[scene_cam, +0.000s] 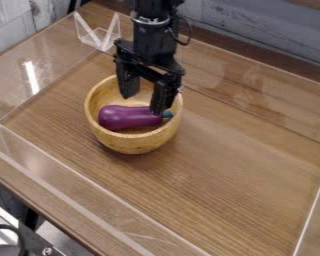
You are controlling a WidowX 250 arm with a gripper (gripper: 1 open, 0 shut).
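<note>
A yellow bowl (133, 139) sits left of centre on the wooden table. Inside it lies a purple eggplant-like object (128, 117) with a small green tip at its right end. My black gripper (144, 90) hangs from the top of the view over the bowl, its fingers open above and around the back of the purple object, apparently not closed on it.
The wooden table (236, 180) is clear to the right and in front. A clear plastic piece (99, 32) lies at the upper left. A wall runs along the back, and a dark cable shows at the lower left.
</note>
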